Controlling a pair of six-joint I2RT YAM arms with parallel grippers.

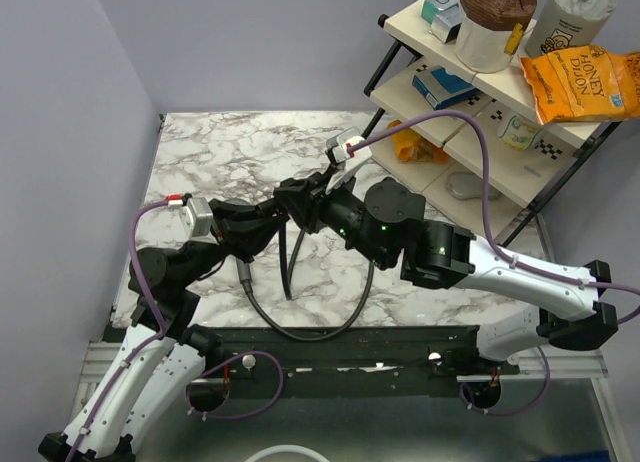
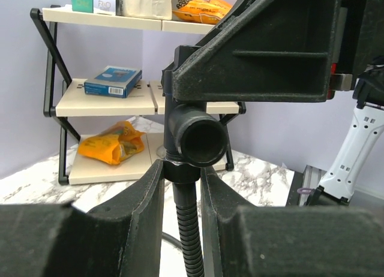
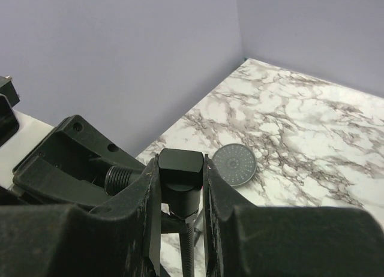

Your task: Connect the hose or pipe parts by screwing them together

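Both grippers meet above the counter's middle in the top view. In the left wrist view, my left gripper is shut on an upright ribbed hose (image 2: pixel 189 235) at its collar; a short black tube (image 2: pixel 201 140) sticks out toward the camera beneath the right gripper's body. In the right wrist view, my right gripper is shut on a black end fitting (image 3: pixel 181 166) of the hose, with the left gripper behind it at left. The hose (image 1: pixel 330 333) loops down across the counter in the top view.
A marble counter (image 1: pixel 220 152) is mostly clear at the back left. A round shower head (image 3: pixel 234 165) lies on it. A shelf rack (image 1: pixel 470 192) with boxes and bags stands at right. Grey walls border the left and back.
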